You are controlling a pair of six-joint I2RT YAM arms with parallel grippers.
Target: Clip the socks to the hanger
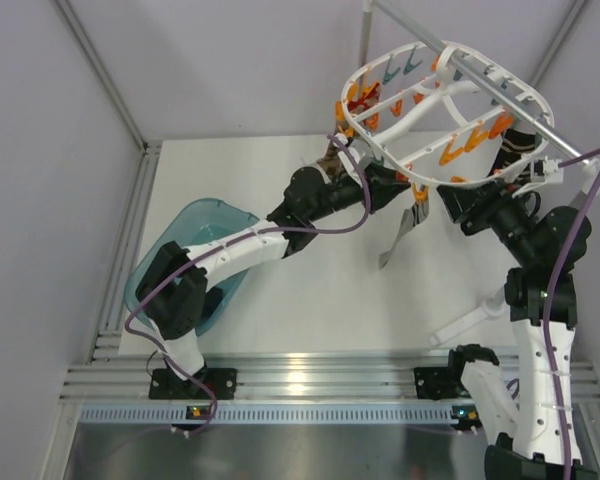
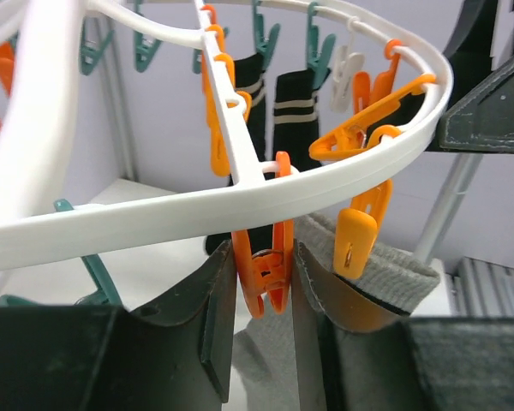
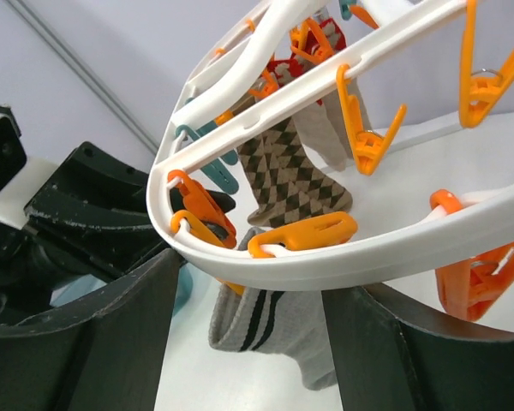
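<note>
The white hanger with orange and teal clips fills the upper right of the top view. My left gripper is shut on an orange clip on the rim. A grey striped sock hangs below the rim; dark socks and a checkered sock hang from other clips. My right gripper is open at the rim's front right, just right of the left one; whether anything lies between its fingers is hard to tell.
A teal bin sits on the left of the white board. Metal rails border the board, and a pole runs over the hanger at the right.
</note>
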